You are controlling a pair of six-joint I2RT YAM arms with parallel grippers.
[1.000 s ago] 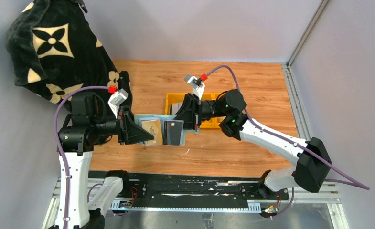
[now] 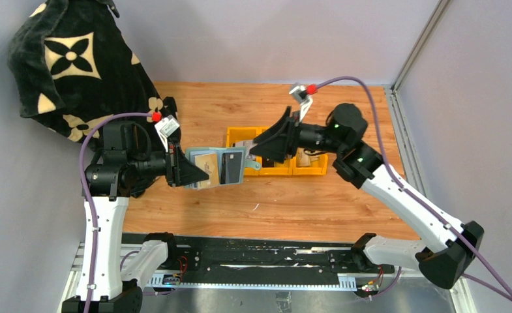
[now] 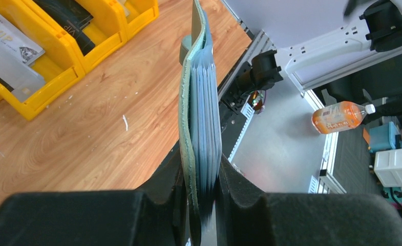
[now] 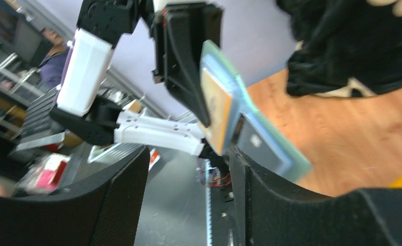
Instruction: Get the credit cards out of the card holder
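Observation:
A pale teal card holder (image 2: 235, 154) is held up over the table, with my left gripper (image 2: 205, 177) shut on its left end. Edge-on in the left wrist view, the card holder (image 3: 203, 113) stands upright between the fingers, its many sleeves stacked. A gold card (image 2: 206, 168) and a dark card (image 2: 231, 167) show side by side in its open face; the gold card (image 4: 215, 110) is on the left side. My right gripper (image 2: 253, 145) hovers to the right of the holder, clear of it. In the right wrist view its fingers (image 4: 124, 197) stand apart, with nothing gripped between them.
A yellow divided tray (image 2: 310, 171) behind the holder contains several cards, among them a grey one (image 3: 6, 43) and a black one (image 3: 65, 20). A dark patterned cloth (image 2: 77, 72) hangs at the back left. The table's front (image 2: 292, 215) is mostly clear.
My right gripper was over the holder's right end and has drawn away to the right and back. The left gripper and the holder have shifted only a little.

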